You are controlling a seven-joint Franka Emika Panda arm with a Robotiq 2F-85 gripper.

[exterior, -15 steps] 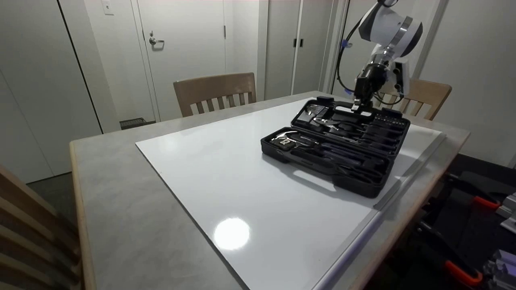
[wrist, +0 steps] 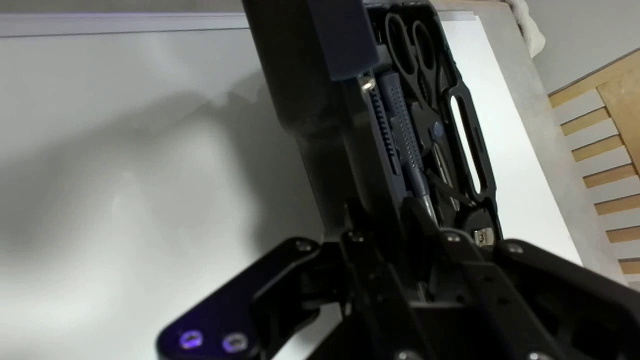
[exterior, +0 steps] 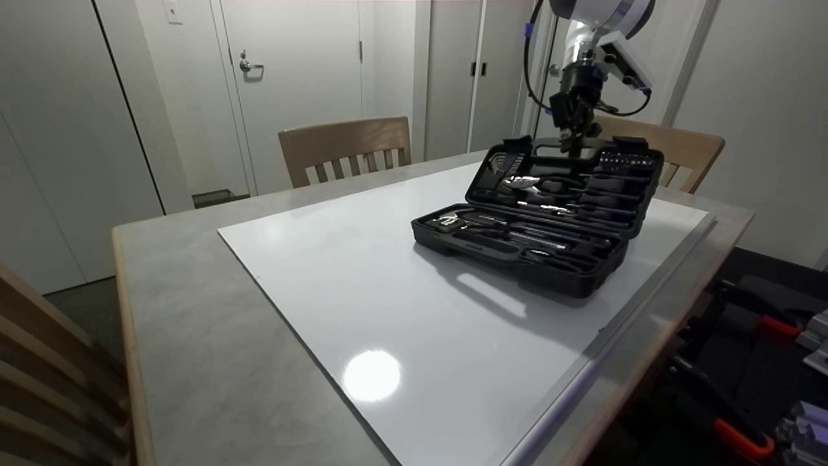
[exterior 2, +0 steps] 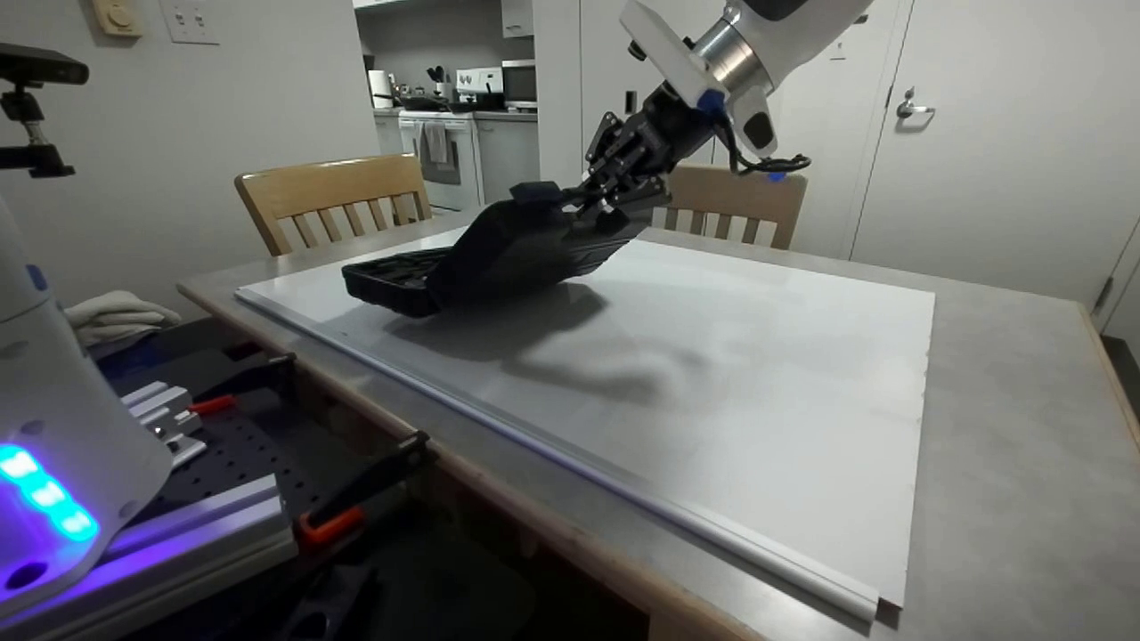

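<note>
A black tool case (exterior: 512,260) lies open over the white board, its two halves full of tools. My gripper (exterior: 572,146) is shut on the outer handle edge of one half, the lid (exterior 2: 513,251), which slants steeply up from the hinge. In the wrist view, the gripper has the lid's rim (wrist: 366,162) between its fingers. Beyond it, the other half shows scissors (wrist: 414,60) and its handle (wrist: 471,144). That half's front edge appears raised, with its shadow apart from it. Whether the hinge side touches the board is hard to tell.
The white board (exterior: 349,287) is otherwise bare, with wide free room beside the case. A raised rail (exterior 2: 556,454) runs along one board edge. Wooden chairs (exterior: 349,147) stand around the table. Clamps (exterior 2: 363,491) grip the table edge near the robot base.
My gripper has risen with the lid, which stands steeper than before. The whole case has shifted slightly back, and its front half's shadow now falls farther from it.
</note>
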